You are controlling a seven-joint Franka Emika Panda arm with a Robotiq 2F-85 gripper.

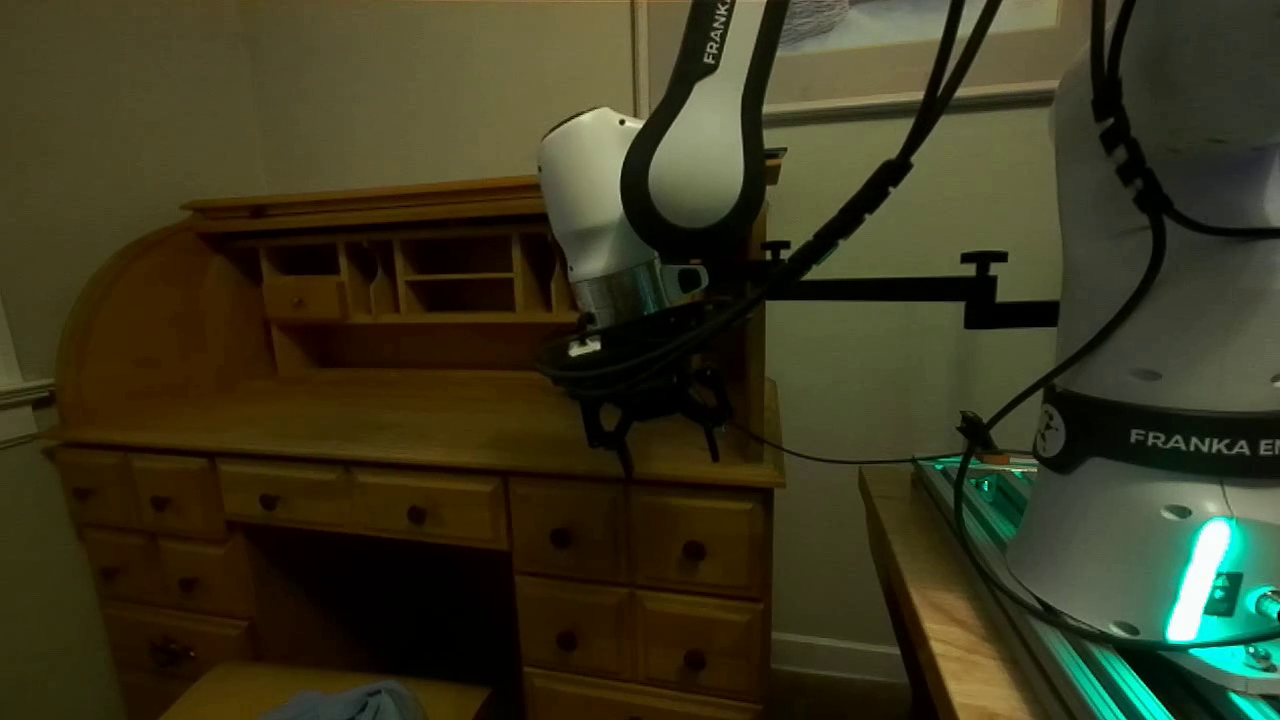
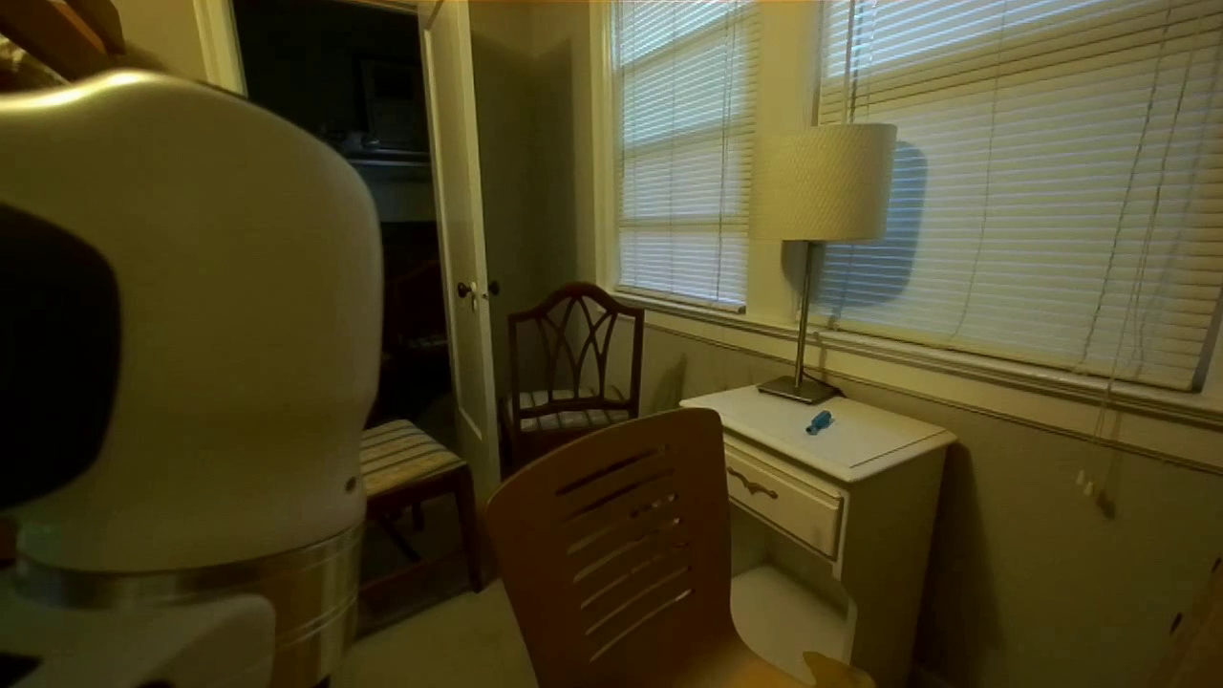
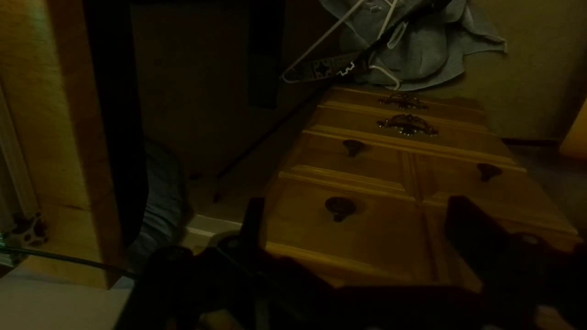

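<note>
My gripper (image 1: 672, 451) points downward in front of the wooden roll-top desk (image 1: 300, 414), close to its right end. Its fingers stand wide apart in the wrist view, open, and nothing is held. Between and beyond them that view shows the drawer fronts (image 3: 379, 242), which are dim. A round dark knob (image 3: 340, 206) appears between the fingertips, but the distance to it cannot be judged. Every drawer that shows in exterior view 1 looks closed.
A wooden table edge (image 1: 906, 576) lies right of the desk, beside the robot base. Grey-blue cloth (image 3: 429, 55) lies past the drawers. Exterior view 2 shows a chair (image 2: 619, 539) and a white nightstand (image 2: 791, 522) with a lamp (image 2: 831, 183) and a small blue object (image 2: 819, 423).
</note>
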